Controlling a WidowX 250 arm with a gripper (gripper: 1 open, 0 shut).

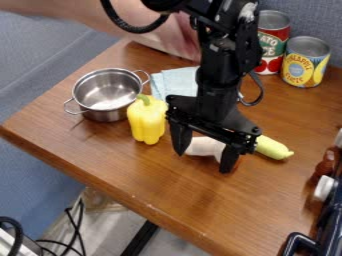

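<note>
The black gripper (206, 150) is low over the middle of the wooden table (147, 190), its fingers around a whitish object (199, 147) mostly hidden behind them; whether they grip it is unclear. A yellow toy pepper (147, 119) stands left of the gripper, beside a steel pot (103, 92). A pale yellow corn-like object (273, 148) lies just right of the gripper. A light blue cloth (175, 82) lies behind the pepper.
Two cans (306, 62) stand at the back right. Bottles (323, 188) and dark items line the right edge. A person's arm reaches across the top left. The table's front is clear.
</note>
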